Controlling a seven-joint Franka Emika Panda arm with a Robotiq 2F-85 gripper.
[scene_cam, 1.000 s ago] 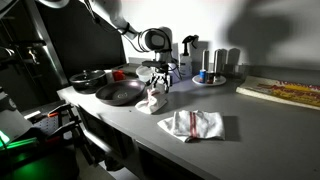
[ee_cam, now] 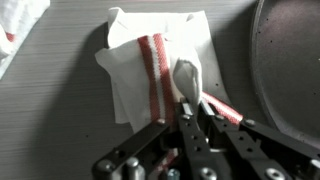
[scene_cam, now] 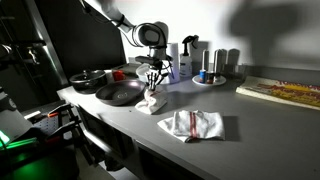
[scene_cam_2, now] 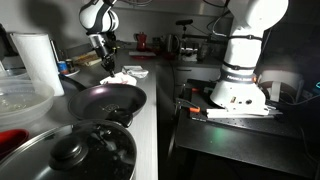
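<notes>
A white cloth with red stripes lies crumpled on the counter beside the dark pan. In the wrist view, a raised white fold of it reaches up to the fingertips of my gripper. Whether the fingers pinch that fold or merely stand around it cannot be told. Exterior view 1 shows the gripper low over the cloth, right of the pan. A second white cloth with red marks lies flat, nearer the front edge.
A black lidded pot stands left of the pan. Toward the wall are a blue cup on a tray and a bottle; a long patterned box lies at right. The right counter is mostly bare.
My arm has shifted slightly left and up over the past second. The striped cloth's raised peak has changed shape; the other cloth has stayed put.
</notes>
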